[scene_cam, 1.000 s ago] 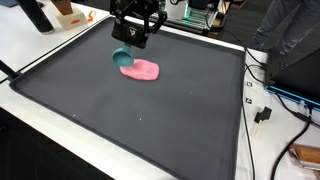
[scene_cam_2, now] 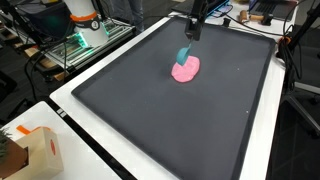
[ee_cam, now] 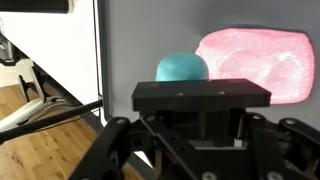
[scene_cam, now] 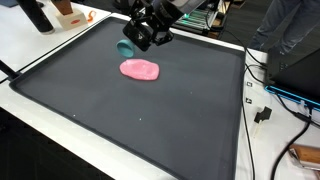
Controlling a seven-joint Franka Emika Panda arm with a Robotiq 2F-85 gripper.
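A teal rounded object (scene_cam: 125, 48) hangs from my gripper (scene_cam: 138, 41), which is shut on it, just behind and left of a flat pink piece (scene_cam: 139, 69). In exterior view 2, the teal object (scene_cam_2: 183, 56) slants down from the gripper (scene_cam_2: 190, 40), overlapping the pink piece (scene_cam_2: 186, 69) in the picture. The wrist view shows the teal object (ee_cam: 181, 67) poking out past the dark gripper bar, left of the pink piece (ee_cam: 262, 63). The bar hides the grip itself. Whether the teal object touches anything below cannot be told.
The dark mat (scene_cam: 150, 110) is bare in front of and right of the pink piece. Its white border (scene_cam_2: 80, 96) runs around the work area. Cables (scene_cam: 262, 75) and a small tool (scene_cam: 262, 117) lie beyond the right edge.
My gripper has moved back and to the right in exterior view 1, carrying the teal object. The object no longer overlaps the pink piece there. The pink piece has stayed put.
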